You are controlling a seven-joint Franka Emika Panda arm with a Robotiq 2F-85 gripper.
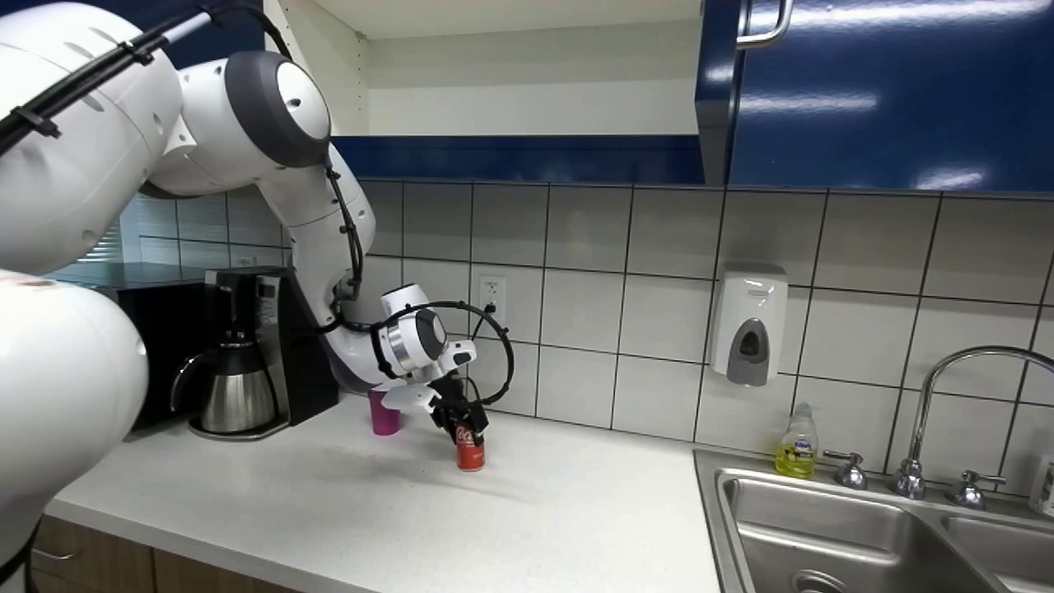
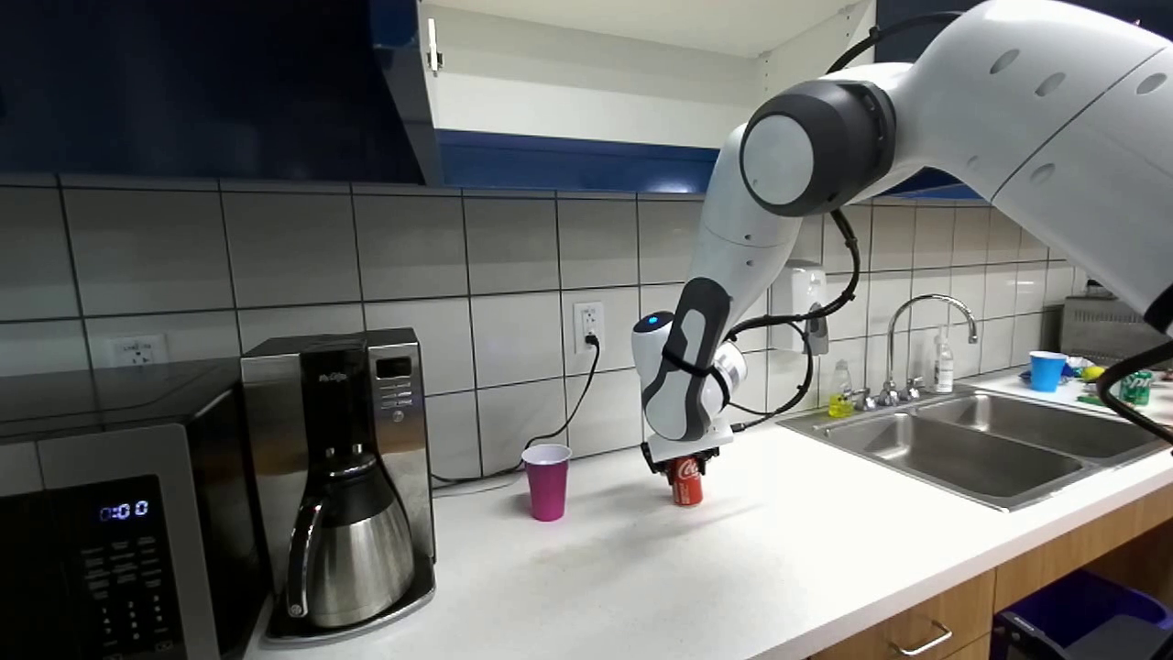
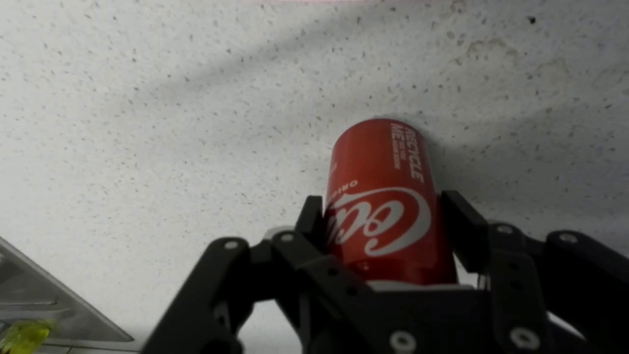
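A red Coca-Cola can (image 1: pixel 470 454) is upright at the white counter, near the tiled wall. My gripper is shut on it, one black fingertip (image 3: pixel 310 215) against each side of the can's upper part. In exterior view 2 the can (image 2: pixel 686 484) shows below the gripper (image 2: pixel 679 464), its base at counter level; whether it touches the counter there I cannot tell. The can's top is mostly hidden by the gripper in every view.
A magenta cup (image 2: pixel 546 484) stands on the counter between the can and the coffee maker (image 2: pixel 363 484). A microwave (image 2: pixel 121 517) is at the far left. Toward the right lie the sink (image 1: pixel 830 524) and a yellow soap bottle (image 1: pixel 796 445). Open shelf space (image 1: pixel 533 79) is overhead; the front counter is clear.
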